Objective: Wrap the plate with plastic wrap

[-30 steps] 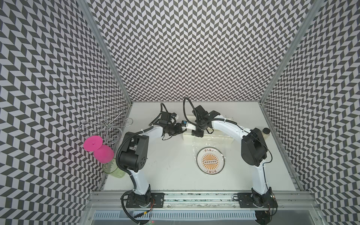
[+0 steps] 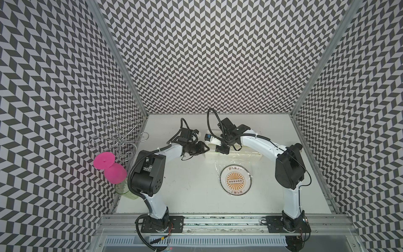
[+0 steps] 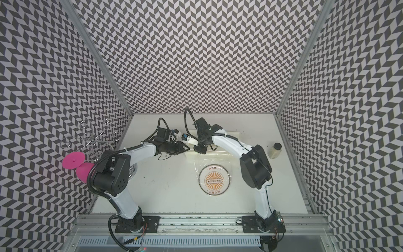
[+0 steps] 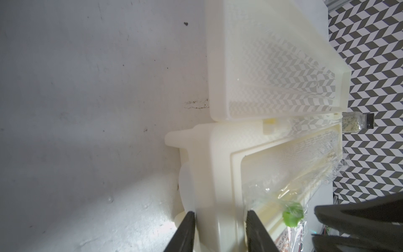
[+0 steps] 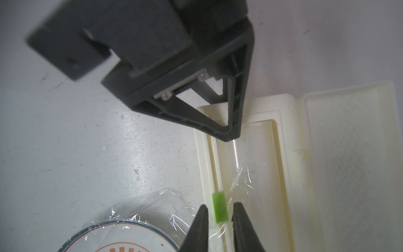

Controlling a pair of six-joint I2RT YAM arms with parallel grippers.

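The white-and-orange plate (image 2: 235,180) lies at the table's front middle, with clear plastic wrap (image 5: 163,201) over it, running to the cream dispenser box (image 5: 289,176) behind. Its lid (image 4: 277,63) is swung open. My left gripper is part open around the box's end, fingertips either side of its wall; whether it touches is unclear. My right gripper is part open over the box's front channel, by the green slider (image 5: 219,199), with no clear sign of a hold.
A jar (image 3: 275,151) stands at the right. Wire racks and pink discs (image 2: 115,172) sit at the left edge. Table space (image 2: 184,184) left of the plate is clear.
My left gripper has moved slightly down toward the front of the box's end. The right arm has shifted slightly to the right.
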